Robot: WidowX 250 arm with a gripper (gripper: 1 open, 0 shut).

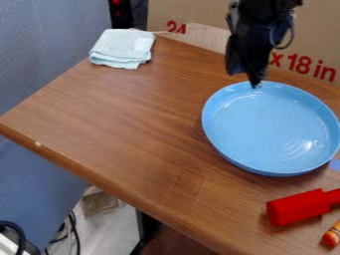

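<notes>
My black gripper hangs at the top of the view, just over the far rim of a blue plate, with its lower end dark and blurred; whether it is open or shut cannot be made out. The plate lies on the right side of the wooden table. A folded pale cloth lies at the back left of the table.
A red object and a small orange-red item lie at the front right. A cardboard box stands behind the table. The left and middle of the table are clear.
</notes>
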